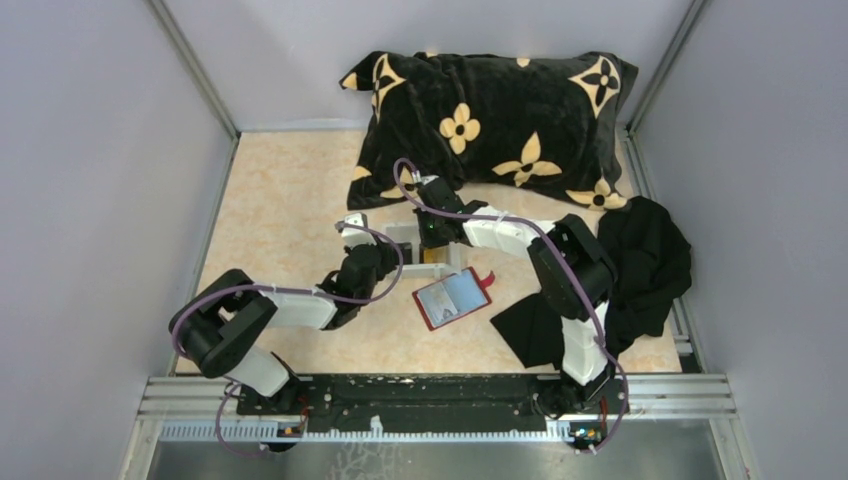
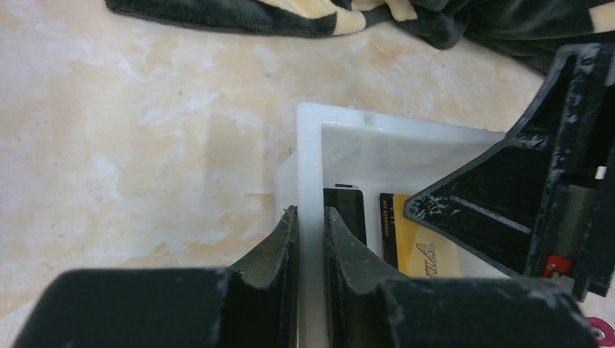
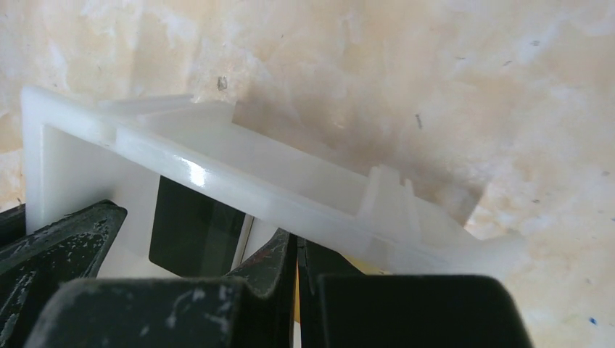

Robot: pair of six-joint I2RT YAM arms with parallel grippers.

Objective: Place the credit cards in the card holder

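Note:
A white container (image 1: 425, 271) stands mid-table. My left gripper is shut on its left wall (image 2: 310, 167), one finger on each side. Inside, a black card (image 2: 347, 206) lies near that wall, with a gold card (image 2: 434, 254) in the neighbouring section to its right. My right gripper is shut with nothing between its fingers, reaching over the container beside the gold card. The black card (image 3: 194, 228) is clear of those fingers. In the top view, the card holder (image 1: 452, 298), red-edged with a pale blue inside, lies open just in front of the container.
A dark pillow with a beige pattern (image 1: 490, 110) fills the back. Black cloth (image 1: 640, 260) covers the right side, reaching in toward the holder. Bare tabletop (image 1: 290, 190) shows at the left. The two grippers are close together at the container.

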